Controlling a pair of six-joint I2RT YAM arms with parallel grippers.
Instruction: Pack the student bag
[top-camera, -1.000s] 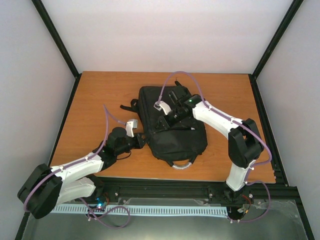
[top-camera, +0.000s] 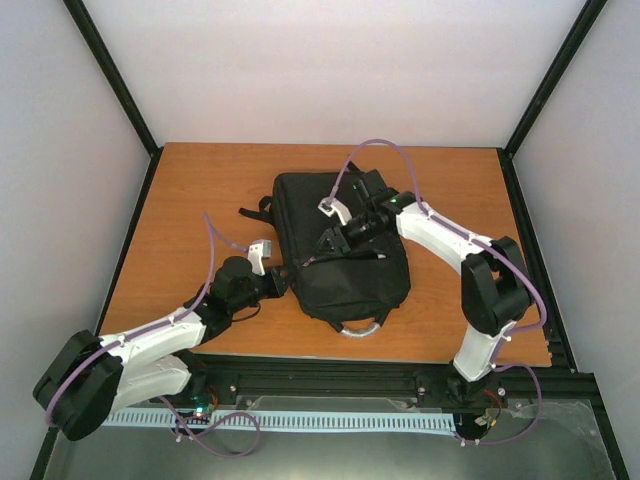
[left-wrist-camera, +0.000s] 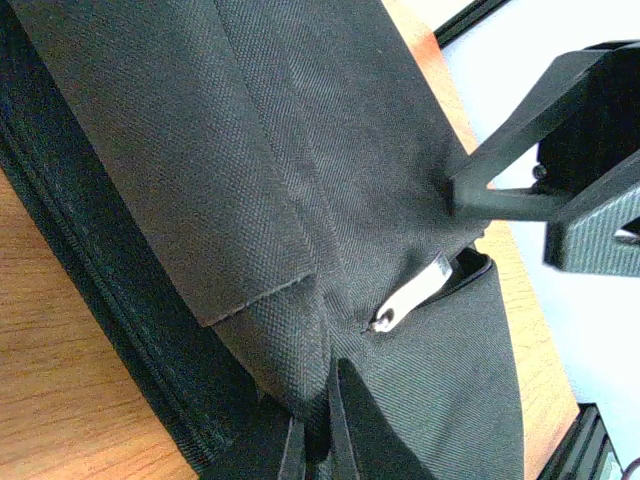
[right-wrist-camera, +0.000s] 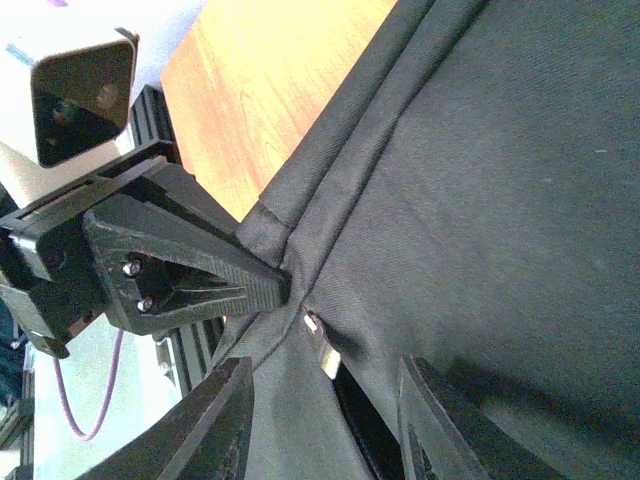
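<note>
A black backpack (top-camera: 340, 290) lies on the wooden table, handle toward the front. My left gripper (top-camera: 282, 281) is at the bag's left edge, shut against a fold of dark fabric (left-wrist-camera: 270, 300); whether anything is pinched is unclear. My right gripper (top-camera: 325, 246) hangs open over the bag's middle, above a silver zipper pull at a pocket opening, which also shows in the left wrist view (left-wrist-camera: 410, 292). Nothing shows held between the right fingers.
Bare table (top-camera: 190, 220) surrounds the bag, with white walls at back and sides. A strap (top-camera: 255, 213) sticks out at the bag's left. No other objects are visible on the table.
My right gripper moved right over the bag. The bag shifted slightly left from a second ago, and my left arm moved slightly.
</note>
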